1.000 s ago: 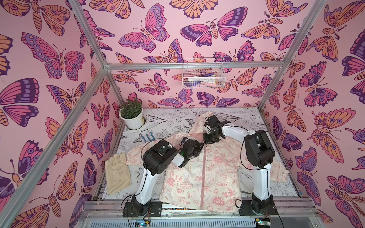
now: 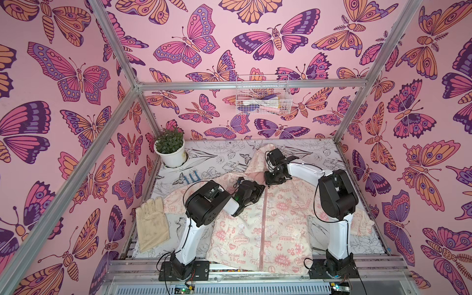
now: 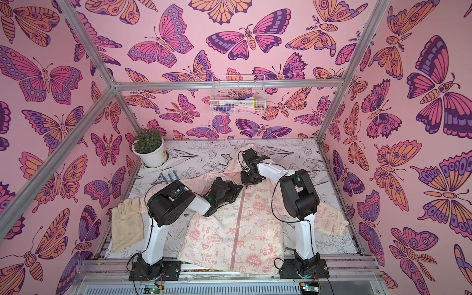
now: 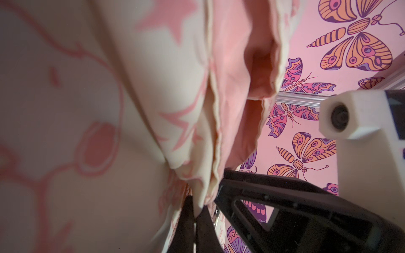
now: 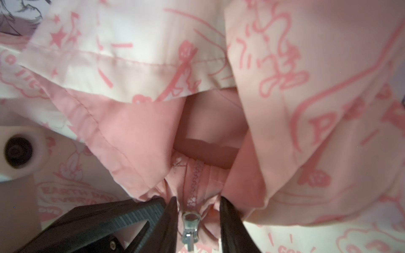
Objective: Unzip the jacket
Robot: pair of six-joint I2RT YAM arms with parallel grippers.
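Note:
A cream jacket (image 2: 241,231) with pink print lies spread on the table, its pink zipper line (image 2: 263,221) running down the front. At the collar, my left gripper is shut on a fold of the jacket's fabric (image 4: 204,168), as the left wrist view shows. Opposite it, my right gripper stands open near the top of the zipper. Between its fingers sits the metal zipper slider (image 5: 190,223), with its pull hanging toward the view's bottom edge. Zipper teeth (image 5: 195,185) run above the slider, toward the open collar. In both top views the arms hide the collar's middle.
A potted plant (image 2: 170,150) stands at the back left, with small blue tools (image 2: 192,177) in front of it. Beige gloves (image 2: 151,223) lie at the left edge. A wire basket (image 2: 263,104) hangs on the back wall.
My right gripper has drifted very slightly to the right at the collar, with its forearm shifting a little. The left arm and the jacket look almost the same.

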